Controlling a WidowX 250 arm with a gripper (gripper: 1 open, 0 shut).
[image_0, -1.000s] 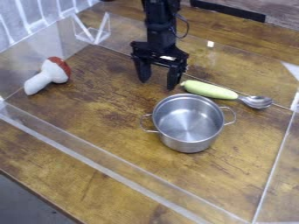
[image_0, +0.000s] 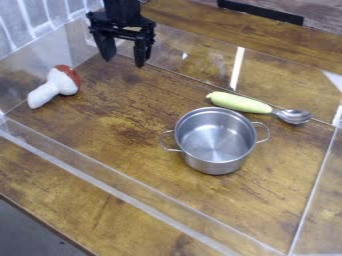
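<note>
The black gripper (image_0: 122, 48) is at the upper left of the camera view, over the back of the wooden table, open as far as its small shape shows, with nothing visible held. A silver pot (image_0: 215, 142) with two handles stands right of centre. A pale green, elongated object (image_0: 238, 103) lies behind it, beside a metal spoon (image_0: 291, 115). A white object with a red part (image_0: 54, 88) lies at the left.
Clear panels border the wooden table (image_0: 120, 180). The middle and front left of the tabletop are bare. A white railing shows at the top left corner.
The gripper has moved left and back, away from the green object and the pot. The objects on the table look unmoved.
</note>
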